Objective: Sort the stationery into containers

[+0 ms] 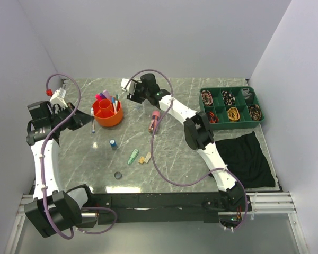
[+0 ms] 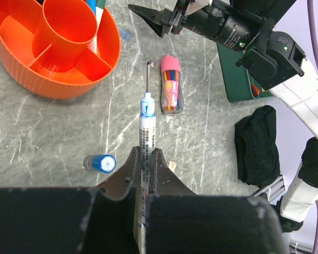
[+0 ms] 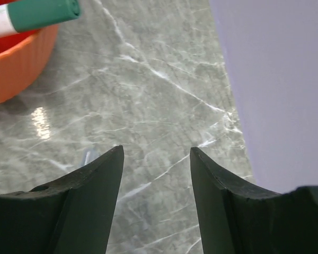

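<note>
My left gripper is shut on a white-and-blue pen (image 2: 147, 126), held level left of the orange organiser (image 1: 109, 119), which holds pens and markers. My right gripper stands part open at the organiser's back right, above a small translucent blue item (image 3: 89, 157), with nothing between its fingers. A pink-lidded pencil bottle (image 2: 170, 90) lies right of the organiser. A blue cylinder (image 2: 99, 163) stands in front of it. A green item (image 1: 133, 156), small tan pieces (image 1: 141, 159) and a dark ring (image 1: 117, 175) lie on the front table.
A green compartment tray (image 1: 230, 124) of bands and cords stands at the right rear, with a black cloth (image 1: 244, 161) before it. Grey walls bound the table. The front middle is mostly clear.
</note>
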